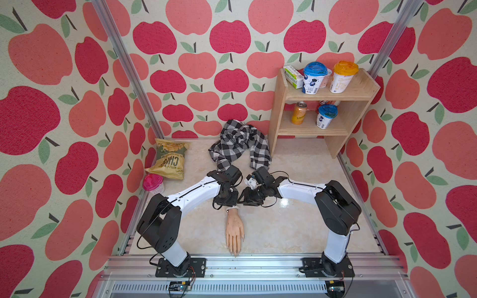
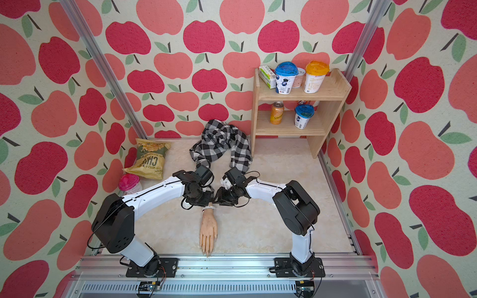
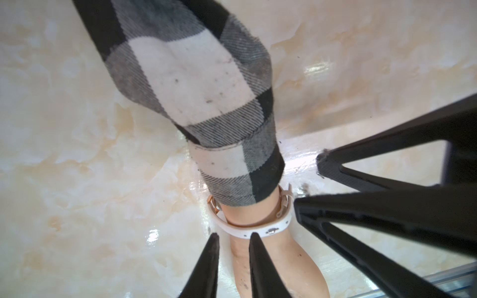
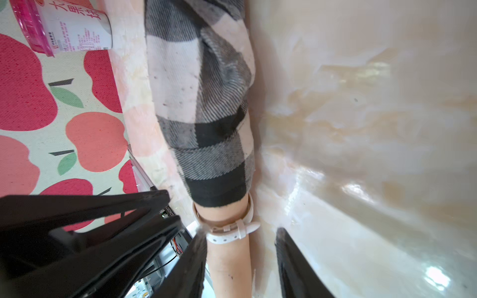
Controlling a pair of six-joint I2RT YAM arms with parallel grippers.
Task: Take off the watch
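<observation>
A white watch strap [image 3: 251, 231] circles the wrist of a mannequin hand [image 1: 235, 228], just below a plaid sleeve [image 3: 218, 89]. In the right wrist view its buckle [image 4: 240, 229] is fastened, with the strap's tail pointing right. My left gripper is part open by a narrow gap, its tips near the strap with nothing clearly held. My right gripper stands wider open, and the strap's tail appears between its fingertips in that view; contact cannot be told. In the left wrist view the right fingers [image 3: 357, 213] come close to the strap's right side.
Behind the arms lies the rest of the plaid shirt [image 1: 238, 141]. A chip bag [image 1: 170, 160] and a pink-lidded cup [image 1: 154, 184] stand at the left, a wooden shelf [image 1: 313, 132] at the back right. Open table lies right of the hand. The two grippers are close together.
</observation>
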